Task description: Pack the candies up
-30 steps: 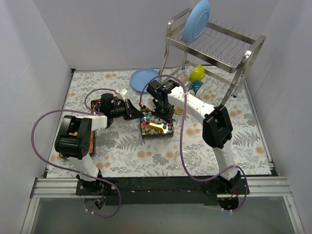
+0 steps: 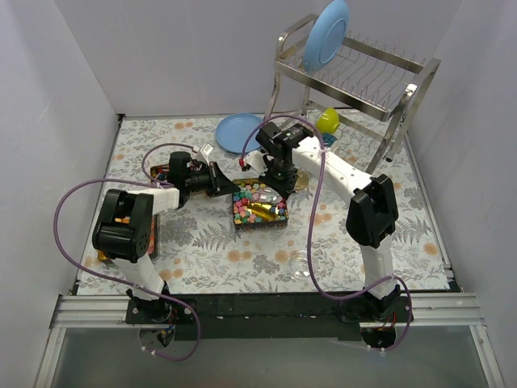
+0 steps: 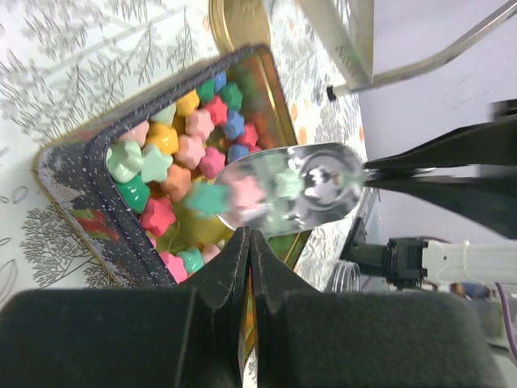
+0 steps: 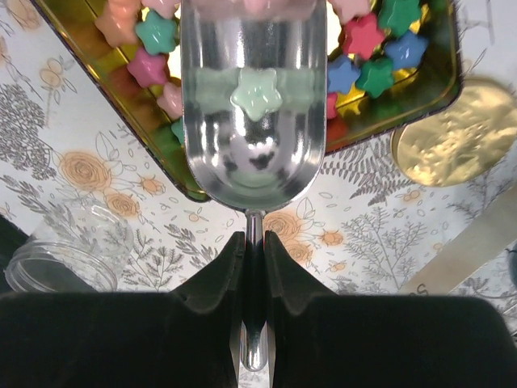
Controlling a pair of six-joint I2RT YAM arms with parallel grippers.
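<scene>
The dark-rimmed box (image 2: 260, 225) at mid-table holds many colourful star candies over a gold inside. In the right wrist view my right gripper is shut on the handle of a shiny metal scoop (image 4: 254, 166). A pale green candy (image 4: 256, 93) and pink ones at the top edge show in its bowl. From the left wrist view, the scoop (image 3: 323, 198) hangs tilted over the box, its front end above the candies. My left gripper is shut, with nothing visible between its fingers, at the box's left side.
A clear jar (image 4: 73, 242) stands on the cloth in front, with a round gold lid (image 4: 440, 133) right of the box. A blue plate (image 2: 237, 132) lies behind; a metal dish rack (image 2: 355, 81) rises at back right. Other candy boxes (image 2: 154, 236) lie under the left arm.
The right arm shifted right and up, and the scoop now shows over the box.
</scene>
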